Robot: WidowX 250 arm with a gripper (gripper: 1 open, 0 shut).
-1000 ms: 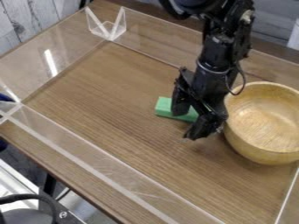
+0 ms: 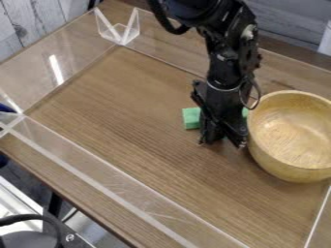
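Observation:
The black gripper [image 2: 218, 132] is low over the wooden table, right of centre, with its fingertips down beside a green block [image 2: 193, 117]. The block is mostly hidden behind the gripper. The fingers look shut; whether anything is between them cannot be made out. A large tan bowl [image 2: 292, 150] stands just to the right of the gripper and the block.
The table [image 2: 116, 145] is clear on the left and at the front. Clear plastic strips run along its edges. A small clear plastic piece [image 2: 118, 29] is at the back left.
The gripper has shifted slightly left since about a second ago, covering more of the green block. The block sits slightly further right than then.

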